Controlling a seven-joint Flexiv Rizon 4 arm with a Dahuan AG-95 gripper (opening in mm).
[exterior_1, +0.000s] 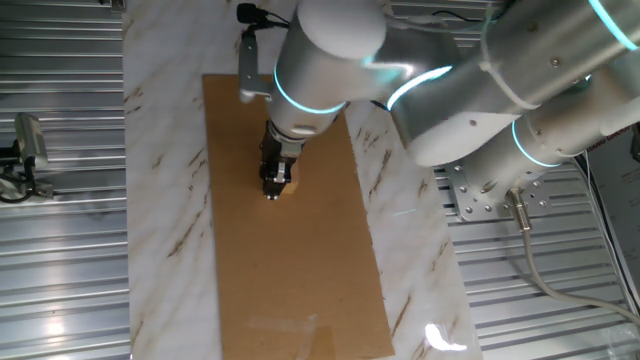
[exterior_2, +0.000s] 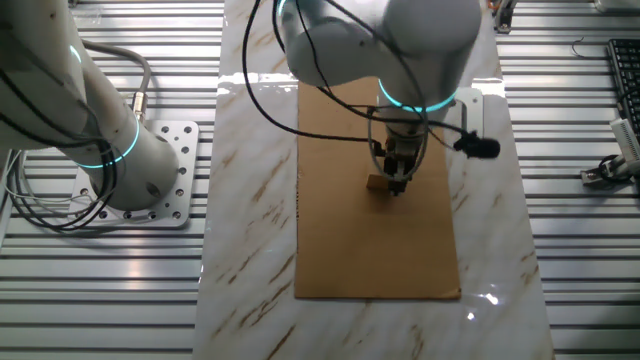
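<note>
My gripper (exterior_1: 272, 194) points down over the upper part of a brown cardboard sheet (exterior_1: 290, 260). A small tan block (exterior_1: 291, 183) shows just behind and to the right of the fingers in exterior view 1. From the opposite side, in exterior view 2, the block (exterior_2: 377, 183) peeks out at the left of the gripper (exterior_2: 396, 188). Much of the block is hidden by the gripper. Whether the fingers touch it or stand around it cannot be made out, nor how far apart they are.
The cardboard lies on a marbled white table (exterior_1: 168, 200), with slatted metal surfaces on both sides. A black cable (exterior_2: 262, 105) loops beside the wrist. Most of the cardboard is bare. A keyboard (exterior_2: 626, 80) lies at the far right in exterior view 2.
</note>
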